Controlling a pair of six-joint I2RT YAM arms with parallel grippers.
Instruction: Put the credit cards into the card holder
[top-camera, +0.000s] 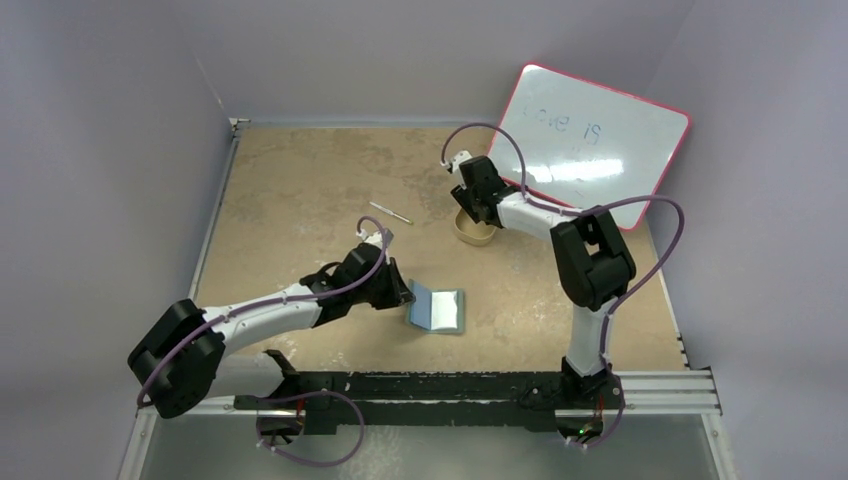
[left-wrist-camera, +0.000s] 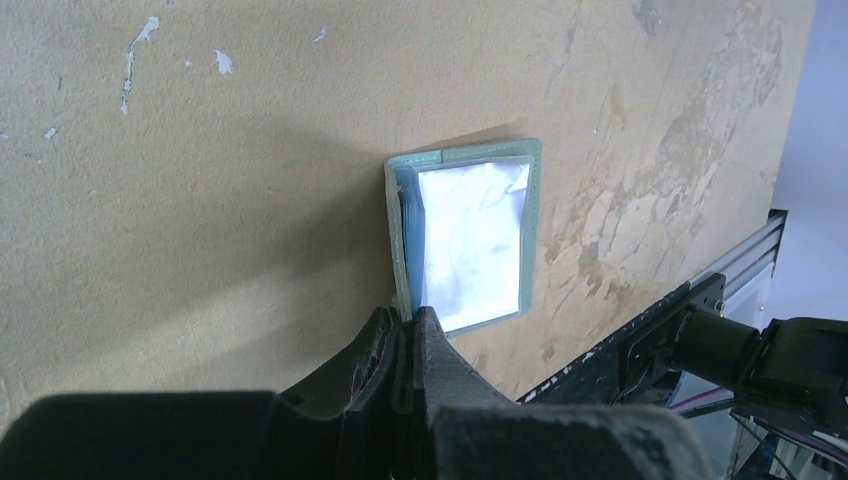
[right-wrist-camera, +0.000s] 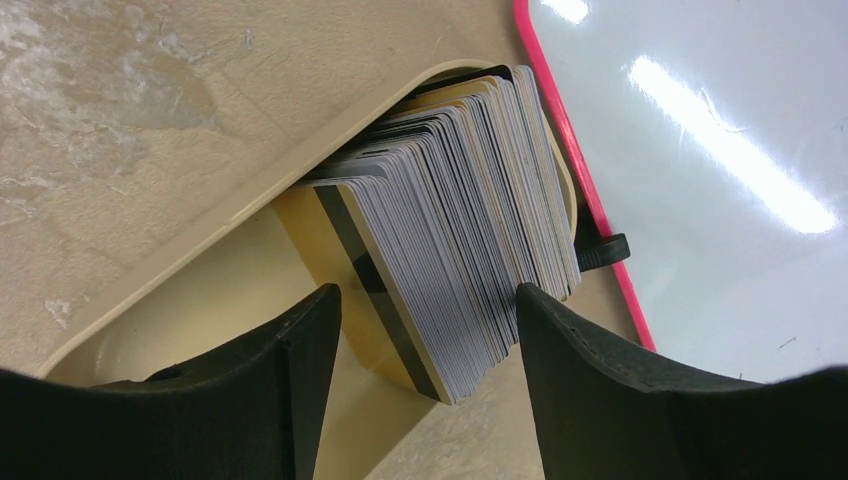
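The card holder lies open on the table, with a blue-grey cover and clear white inner sleeves. My left gripper is shut on the raised cover edge of the card holder. A dense stack of credit cards stands on edge inside an oval beige bowl, a yellow card with a dark stripe at its near end. Over this bowl, my right gripper is open, its fingertips on either side of the near part of the stack. Nothing is gripped between them. In the top view that gripper hides the cards.
A red-framed whiteboard lies at the back right, close beside the bowl. A white pen rests on the table left of the bowl. The table's left side is clear.
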